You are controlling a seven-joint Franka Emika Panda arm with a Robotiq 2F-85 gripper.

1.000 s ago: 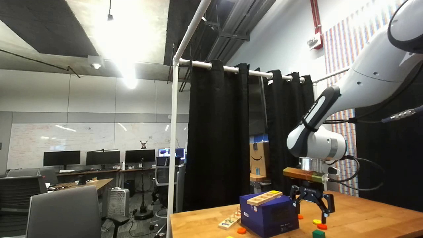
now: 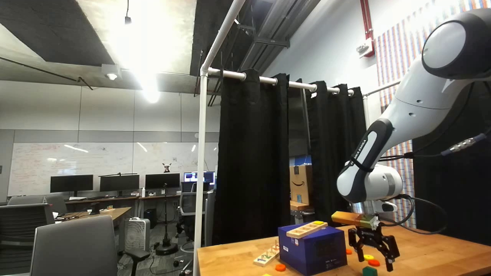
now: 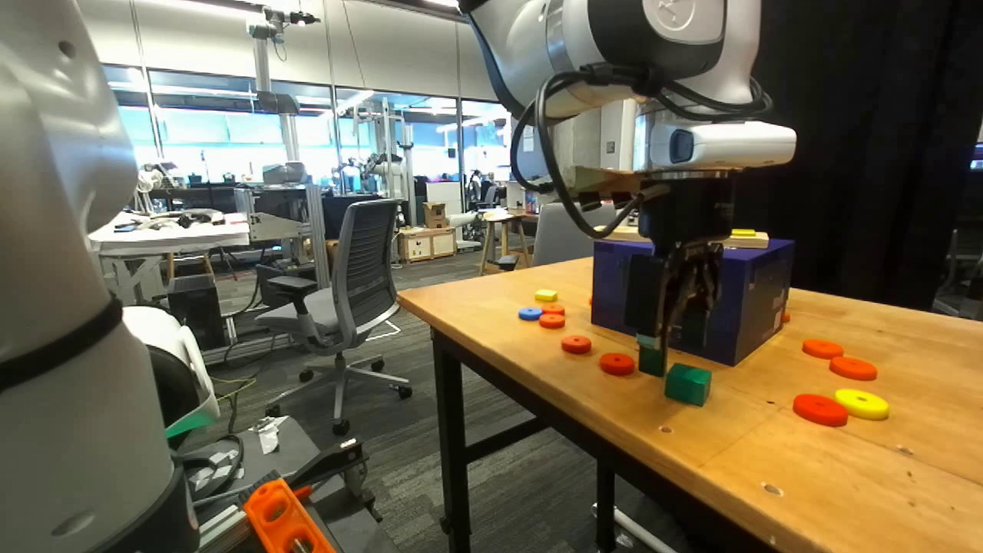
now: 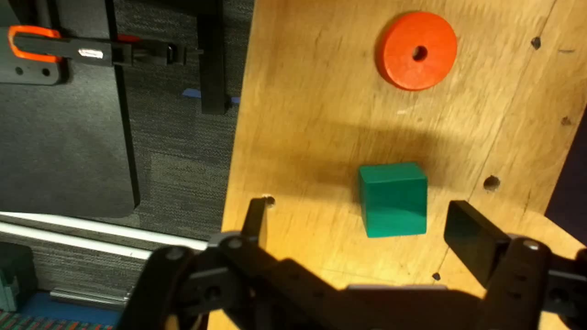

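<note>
A green block (image 4: 394,200) rests on the wooden table, and in the wrist view it appears between the two spread fingers, nearer the right one. My gripper is open and holds nothing. From the first exterior side, the gripper (image 2: 373,260) hangs just above the table, with the green block (image 2: 369,271) low in the picture, partly cut off by the frame's edge. In the second exterior view the green block (image 3: 688,384) sits close by the gripper's near fingertip; a green patch shows behind that finger too.
A blue box (image 2: 313,250) carries a wooden tray (image 2: 307,229) with a yellow piece. Orange discs (image 3: 617,363) and a yellow disc (image 3: 862,404) lie around on the table (image 3: 728,461). An orange disc (image 4: 419,51) is beyond the block. The table edge runs left of the block.
My arm has come down, bringing the gripper lower toward the table and slightly right in the first exterior view. The green block and the box have stayed in place.
</note>
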